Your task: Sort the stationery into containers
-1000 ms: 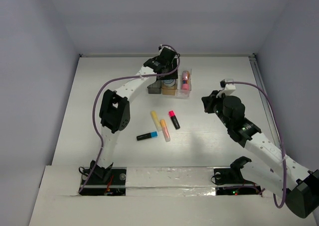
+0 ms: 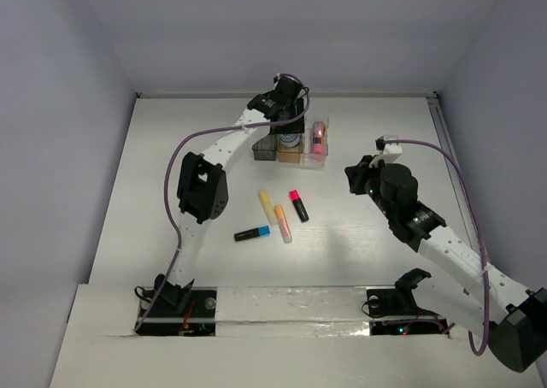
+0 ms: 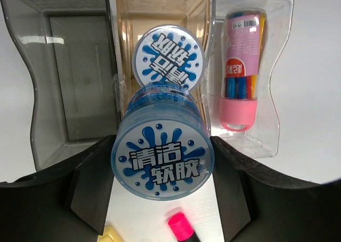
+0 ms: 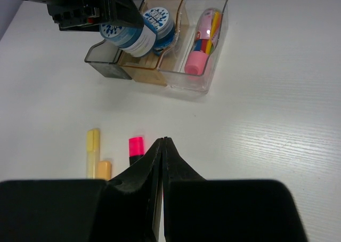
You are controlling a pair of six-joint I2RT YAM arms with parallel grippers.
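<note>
Between the left gripper's (image 3: 163, 140) fingers is a blue jar with a white, Chinese-lettered label (image 3: 163, 159); both fingers appear against its sides, so the gripper looks shut on it. In the right wrist view this jar (image 4: 128, 38) sits tilted at the brown container's front side. Another such jar (image 3: 169, 55) is inside the brown container (image 3: 162, 5). The clear container (image 3: 282, 18) holds a pink tube of coloured pencils (image 3: 242, 66). The grey container (image 3: 80, 66) is empty. Well away to the right, my right gripper is shut with nothing between its fingers.
On the table in front of the containers lie a yellow marker (image 2: 267, 206), an orange marker (image 2: 283, 224), a pink-capped black marker (image 2: 298, 205) and a blue-capped black marker (image 2: 252, 233). Table space between the containers and the right arm is clear.
The left arm's elbow has shifted slightly to the right, while its gripper stays over the containers. My right arm is nearly still, and the markers have not moved.
</note>
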